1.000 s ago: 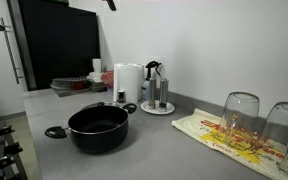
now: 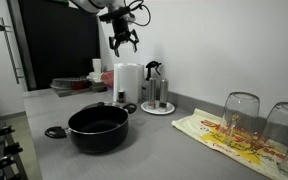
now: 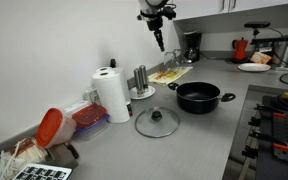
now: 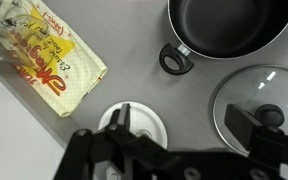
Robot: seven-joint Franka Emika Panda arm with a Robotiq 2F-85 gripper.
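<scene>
My gripper (image 2: 126,48) hangs high above the counter, its two fingers spread with nothing between them. A black pot (image 2: 98,128) stands uncovered on the counter, empty inside as the wrist view shows. Beside it lies a glass lid (image 3: 164,127) with a black knob (image 4: 270,115). From the wrist, the pot (image 4: 229,25) appears at the top and the lid at the right. The gripper's fingers (image 4: 82,150) show along the bottom, well apart and touching neither.
Bottles (image 2: 164,91) stand on a white plate (image 4: 156,126) near the wall, beside a paper towel roll (image 3: 112,98). Two upturned glass jars (image 2: 240,112) rest on a yellow-printed cloth (image 4: 49,60). Bare counter surrounds the pot's front.
The gripper has come down from the top edge of exterior view 1 and now shows more fully. The pot, jars and bottles have stayed put.
</scene>
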